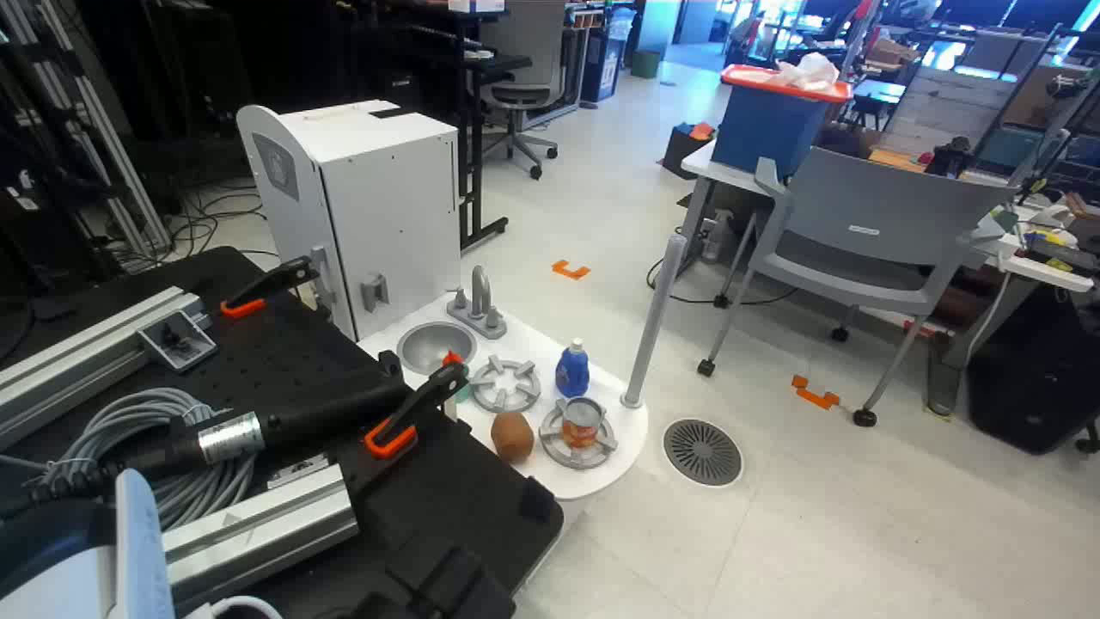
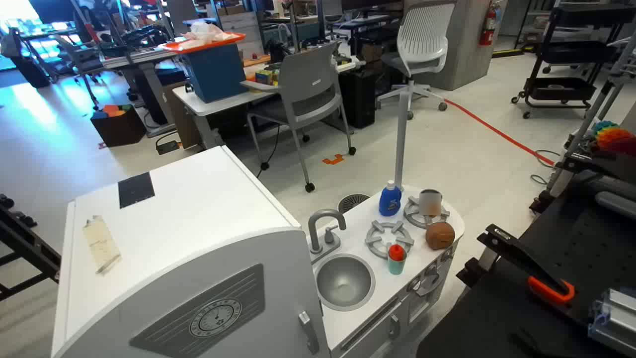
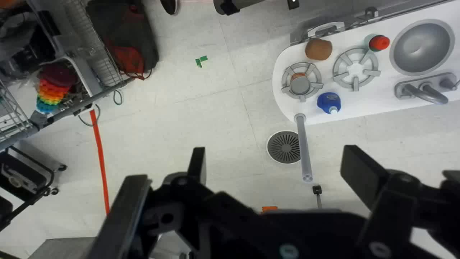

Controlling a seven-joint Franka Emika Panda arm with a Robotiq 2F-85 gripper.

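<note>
In the wrist view my gripper is open, its two dark fingers wide apart and floor and the top end of a grey post seen between them. Beyond it lies the white toy kitchen counter (image 3: 358, 105). A can (image 1: 580, 421) stands on the burner nearest the counter's rounded end. Close by are a brown rounded object (image 2: 439, 235) and a blue bottle (image 2: 390, 200) with a white cap. Next to the second burner (image 2: 381, 238) stands a teal cup (image 2: 396, 265) with something red at its top. The grey sink bowl (image 2: 344, 282) looks empty.
The grey post (image 1: 656, 320) rises from the counter's edge. Beside the sink is a curved faucet (image 2: 322, 226). The tall white cabinet (image 1: 392, 217) adjoins the counter. A black table (image 1: 443, 516) carries clamps and cables. Open floor surrounds a drain (image 3: 284, 147).
</note>
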